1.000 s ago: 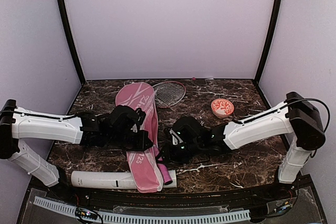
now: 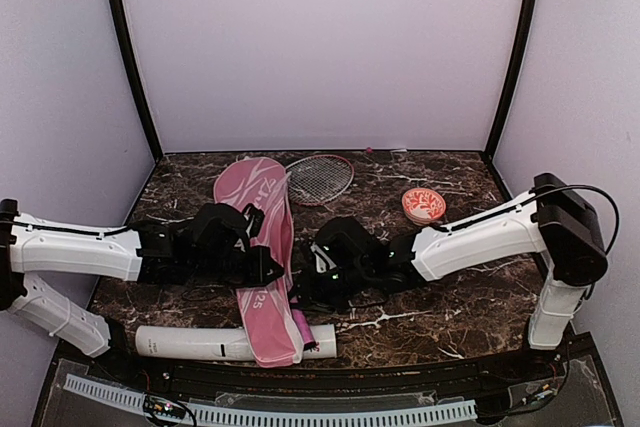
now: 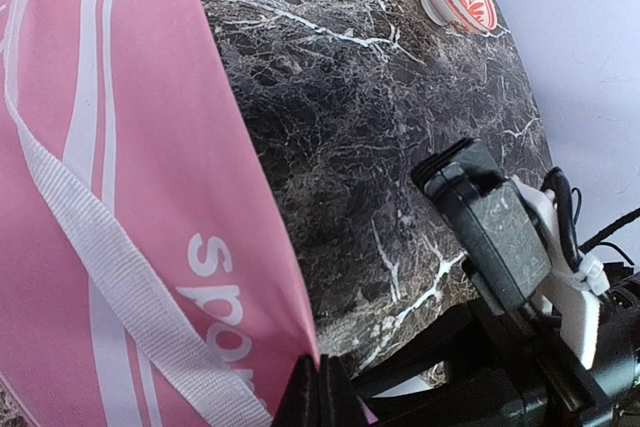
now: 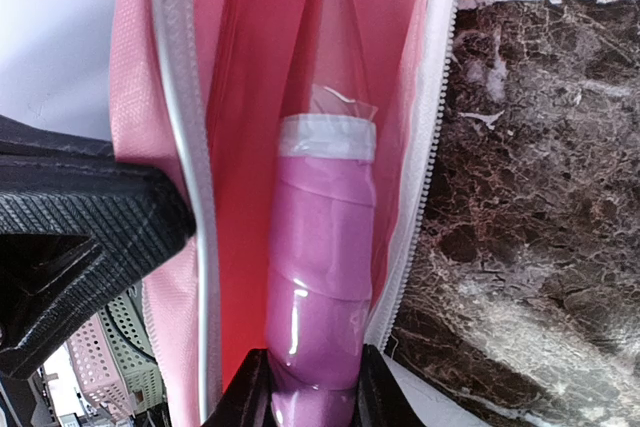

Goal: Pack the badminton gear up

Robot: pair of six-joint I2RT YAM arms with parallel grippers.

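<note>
The pink racket bag (image 2: 268,325) lies lengthwise on the table, its zipped side open toward the right. Inside that opening, in the right wrist view, runs a racket with a pink-purple wrapped handle (image 4: 320,247) and a red shaft; its head is hidden. Around the handle my right gripper is shut. My left gripper is shut at the bag's edge, with the pink cloth reaching its fingertips, so it pinches that thin edge. At the back, a racket head (image 2: 321,180) shows beside the bag; where its handle goes cannot be seen.
A long white tube (image 2: 190,343) lies along the front edge, partly under the bag's narrow end. The red-and-white patterned bowl (image 2: 423,205) stands at the back right. Both arms are close together over the bag; the table's right part is mostly clear.
The right gripper has shifted left with the handle, which now sits more within the bag's opening. My left gripper and the bag have also moved slightly left.
</note>
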